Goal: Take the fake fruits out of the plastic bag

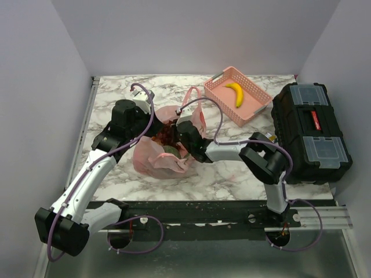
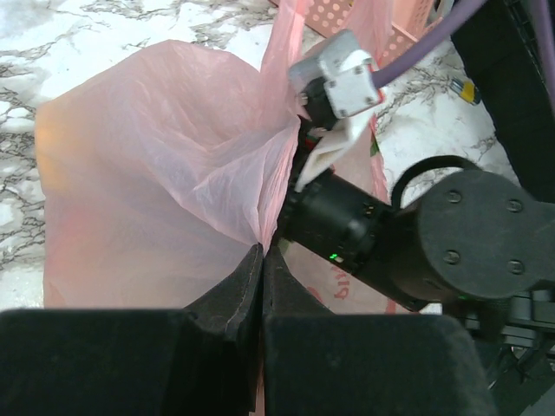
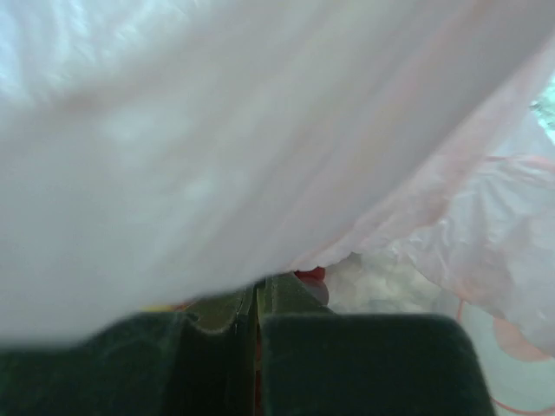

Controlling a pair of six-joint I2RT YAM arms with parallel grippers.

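The pink translucent plastic bag stands gathered on the marble table, its mouth partly folded over. Inside show a dull green round fruit and dark red ones, largely in shadow. My left gripper is shut on the bag's edge, with pink film running up from its fingertips. From the right, my right gripper reaches down into the bag mouth. In the right wrist view its fingers are shut, with no fruit visible between them. Just beyond the tips lies a dark red fruit; pale film covers most of that view.
A pink basket holding a banana stands at the back right. A black toolbox occupies the right side, with a small yellow item beside it. Bare table lies left of the basket and at the front right.
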